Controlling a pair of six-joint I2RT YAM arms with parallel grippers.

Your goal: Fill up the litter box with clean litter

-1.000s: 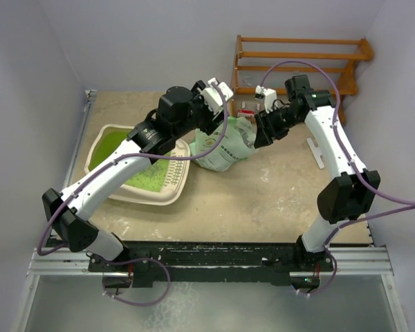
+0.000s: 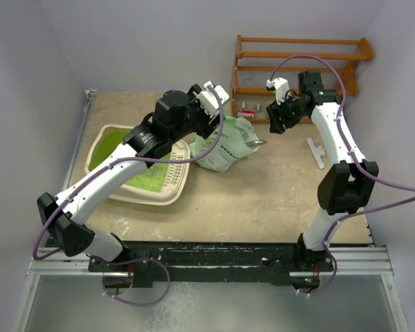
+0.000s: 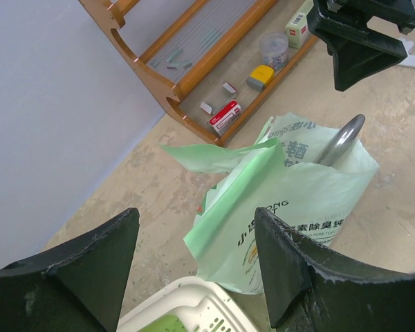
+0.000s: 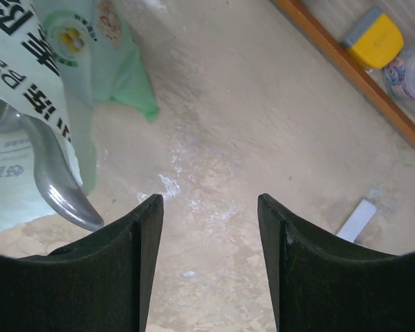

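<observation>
The pale green litter bag (image 2: 221, 152) lies open in the middle, printed with text, a metal scoop handle (image 3: 339, 142) sticking out of its mouth. Left of it is the cream litter box (image 2: 173, 187) with green inside. My left gripper (image 2: 207, 121) hangs over the bag's left end; in the left wrist view its fingers stand apart with nothing visible between them. My right gripper (image 2: 277, 121) is open to the right of the scoop handle, over bare table (image 4: 207, 138), empty.
A wooden rack (image 2: 297, 55) at the back holds small boxes and a cup (image 3: 274, 50). A white tool (image 2: 316, 152) lies at the right. The front table is clear.
My right gripper has moved back and right, away from the scoop handle, which now shows clear of it. The left arm has shifted slightly left.
</observation>
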